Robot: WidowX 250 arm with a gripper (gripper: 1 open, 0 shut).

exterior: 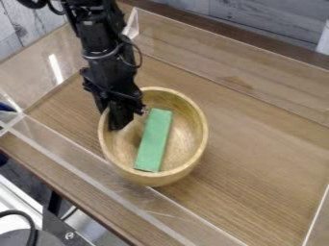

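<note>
A tan bowl (176, 161) stands on the wooden table, a flat green block (152, 143) lying inside it toward the right. The black gripper (118, 119) comes down from the top left to the bowl's upper-left rim and is shut, apparently on that rim; the fingertips are dark and partly hard to make out.
Bare wood (244, 106) spreads to the right and behind. A clear plastic edge runs along the table's left and front-left, with cables and dark items in the bottom-left corner.
</note>
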